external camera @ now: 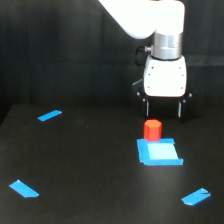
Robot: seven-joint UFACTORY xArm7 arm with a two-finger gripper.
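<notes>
A red block (152,130) with a paler top stands at the back left edge of a white square (161,152) that is bordered in blue tape. Behind and above it, my gripper (164,112) points downward, its dark fingers spread wide apart. It is open, and nothing shows between them. The white hand (165,77) looks farther back than the block, though the exact depth is hard to judge.
Strips of blue tape mark the dark table at the back left (50,115), front left (24,188) and front right (196,197). The table's left and middle are clear. A dark curtain hangs behind.
</notes>
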